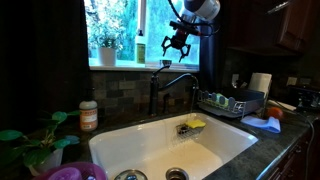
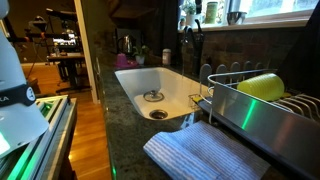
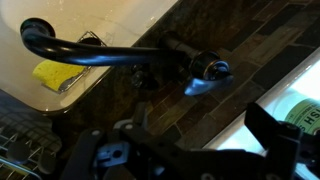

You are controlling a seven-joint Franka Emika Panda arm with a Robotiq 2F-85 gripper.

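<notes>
My gripper [image 1: 177, 50] hangs in front of the window, high over the back of the sink and the black faucet [image 1: 154, 92]. Its two dark fingers stand apart with no object between them, so it is open. From the wrist, the faucet [image 3: 110, 53] fills the upper left, its handle end close ahead of the fingertips. At the right edge of that view, a bottle with a green label [image 3: 304, 115] is on the white sill beside one finger. Exterior view 1 has this green bottle [image 1: 140, 48] on the sill, left of the gripper.
A yellow sponge [image 1: 195, 123] rests in a wire holder inside the white sink [image 1: 130, 150]. Right of it are a dish rack [image 1: 232, 104] and a folded cloth [image 1: 262, 124]. A potted plant [image 1: 108, 50] stands on the sill; a soap bottle [image 1: 88, 116] is on the left counter.
</notes>
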